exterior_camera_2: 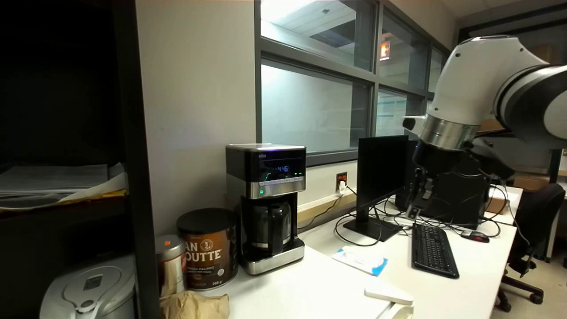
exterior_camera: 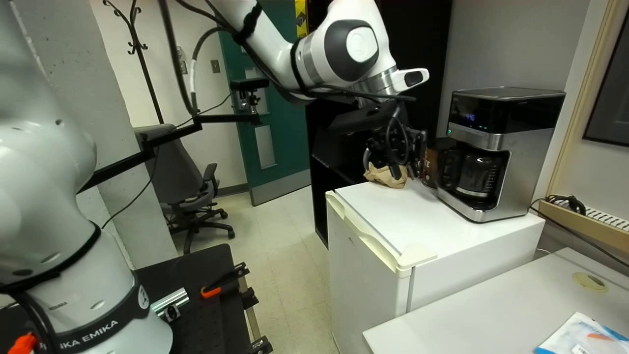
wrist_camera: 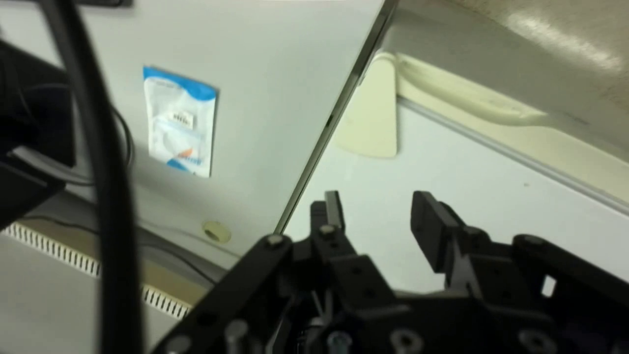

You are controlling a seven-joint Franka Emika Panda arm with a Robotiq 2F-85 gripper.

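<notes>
My gripper is part open in the wrist view, with a gap between its fingers and nothing in it; bare white fridge top [wrist_camera: 377,183] shows beyond. In exterior view 1 the gripper [exterior_camera: 404,171] hangs, fingers down, over the far part of the fridge top [exterior_camera: 401,212], left of the coffee maker [exterior_camera: 530,147]. It overlaps the crumpled paper bag [exterior_camera: 386,177] there; whether they touch I cannot tell. The coffee maker's glass carafe [exterior_camera_2: 263,226] sits in its place. Exterior view 2 shows the gripper [exterior_camera_2: 413,212] at the right, apart from the coffee maker.
A large brown coffee can [exterior_camera_2: 208,250] and a smaller tin [exterior_camera_2: 171,266] stand beside the coffee maker. On the adjoining desk [exterior_camera: 471,307] lies a white-and-blue packet [wrist_camera: 180,121]. A monitor [exterior_camera_2: 383,173] and keyboard [exterior_camera_2: 433,250] stand farther along. The fridge top's front is clear.
</notes>
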